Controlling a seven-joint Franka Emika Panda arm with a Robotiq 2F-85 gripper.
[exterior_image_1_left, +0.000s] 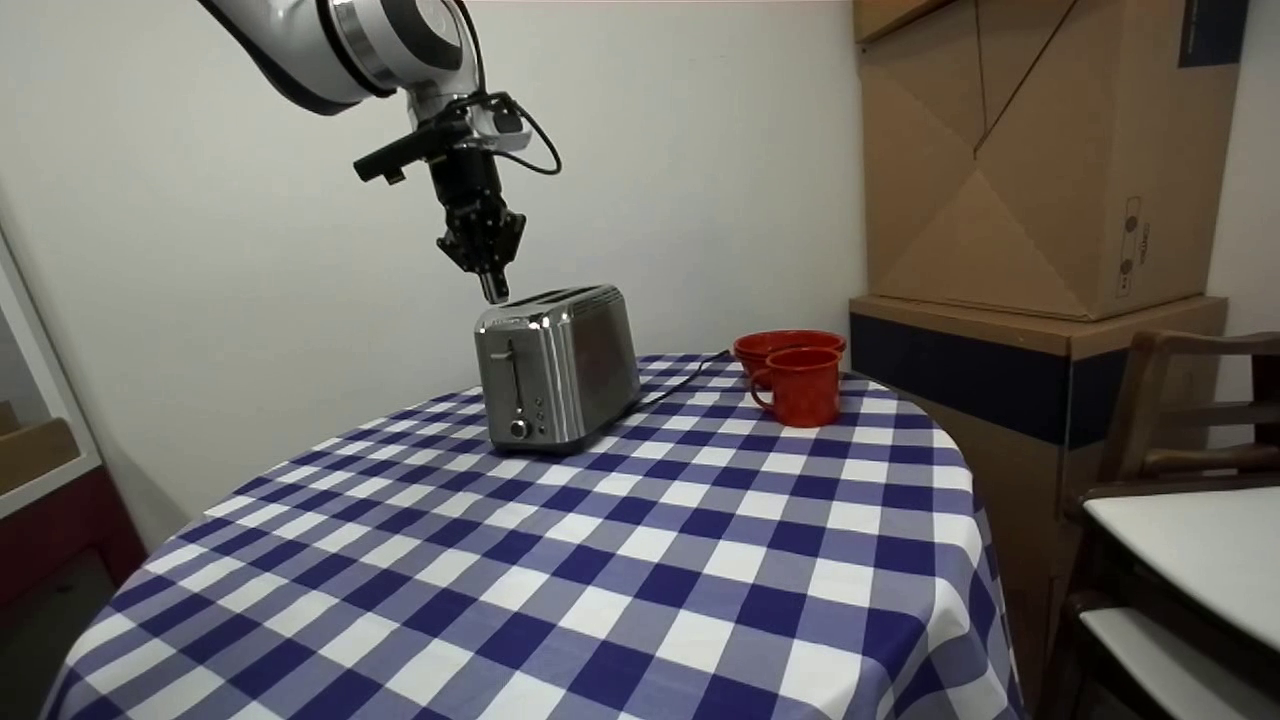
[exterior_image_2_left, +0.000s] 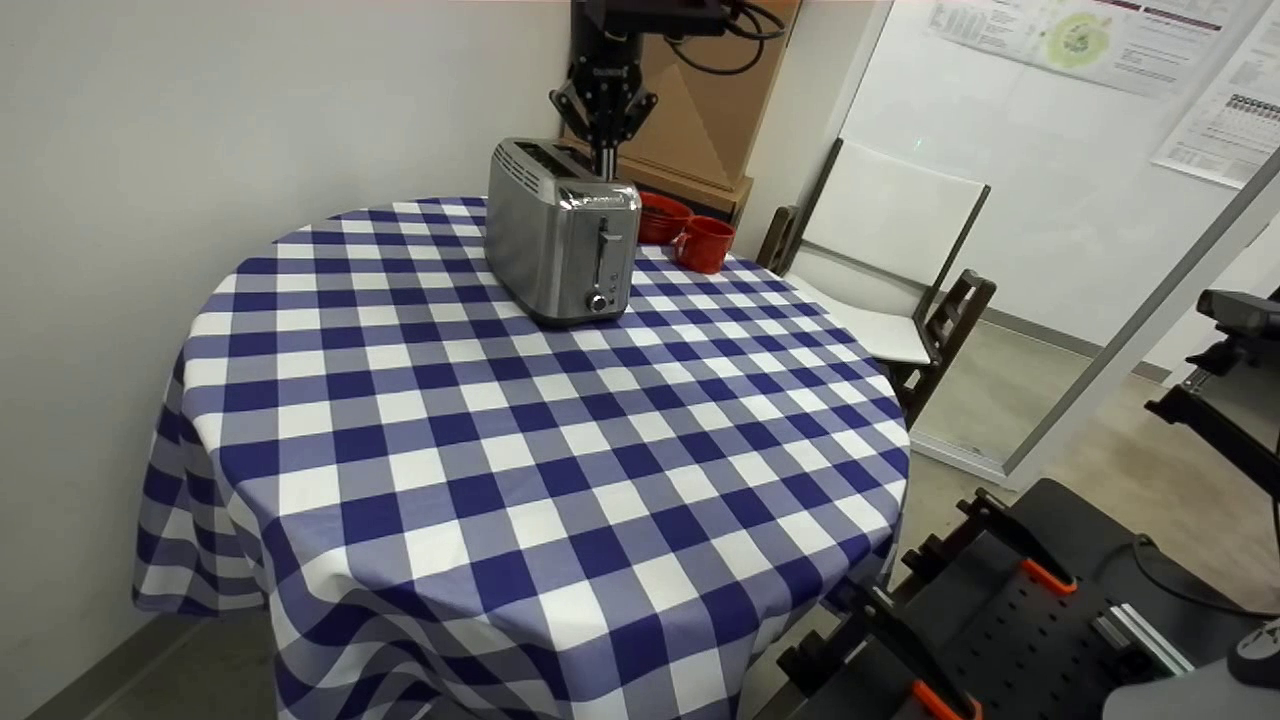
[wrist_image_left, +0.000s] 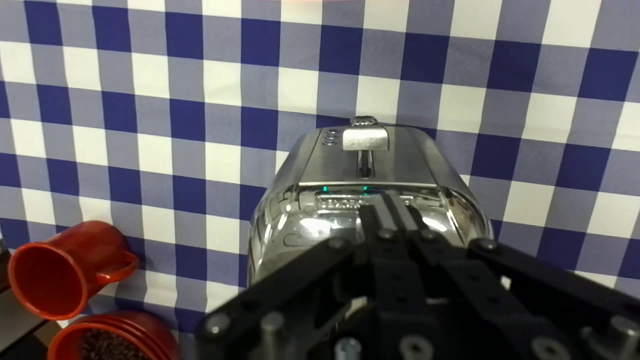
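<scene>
A silver two-slot toaster (exterior_image_1_left: 564, 372) stands upright on the checked tablecloth. On its front face are a lever (exterior_image_2_left: 609, 240) and a round knob (exterior_image_2_left: 597, 302). My gripper (exterior_image_1_left: 494, 288) points down just above the front end of the toaster's top. In the wrist view the fingers (wrist_image_left: 388, 211) are shut side by side, with nothing visible between them, over the shiny top behind the lever. Whether the tips touch the metal, I cannot tell. The toaster's rear and slots are hidden behind the gripper in the wrist view.
A red mug (exterior_image_1_left: 804, 386) and stacked red bowls (exterior_image_1_left: 789, 340) stand right of the toaster; the top bowl holds dark bits. A black cord (exterior_image_1_left: 681, 384) runs behind the toaster. The front of the tablecloth (exterior_image_2_left: 480, 444) is clear. A wall borders the table's back.
</scene>
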